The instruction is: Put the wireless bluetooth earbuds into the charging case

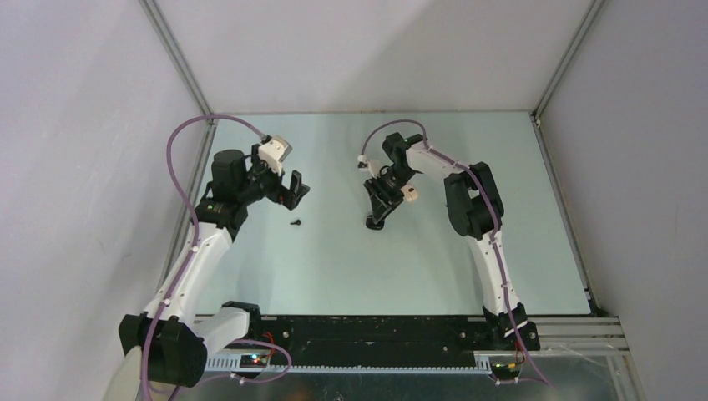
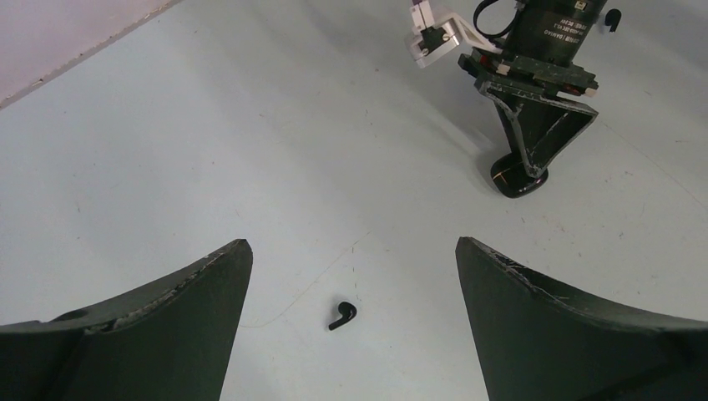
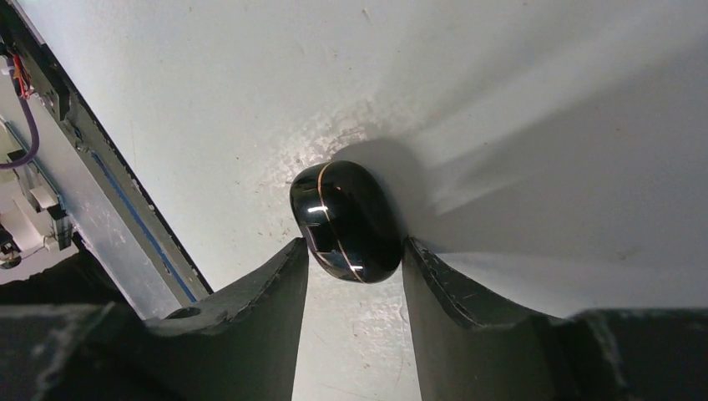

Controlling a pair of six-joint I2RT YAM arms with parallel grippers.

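Observation:
The black charging case [image 1: 373,224] rests on the pale table; in the right wrist view it is a glossy lidded pod [image 3: 346,219] between the fingertips of my right gripper, which is part open around it. A black earbud [image 1: 295,222] lies left of centre, also seen below my open left gripper in the left wrist view. Another earbud [image 2: 612,18] shows at that view's top right, behind the right arm. The left gripper [image 1: 296,185] hangs empty over the left side of the table.
The table [image 1: 334,267] is clear in front and at the back centre. Walls border it at the back and both sides; a dark rail runs along the front edge.

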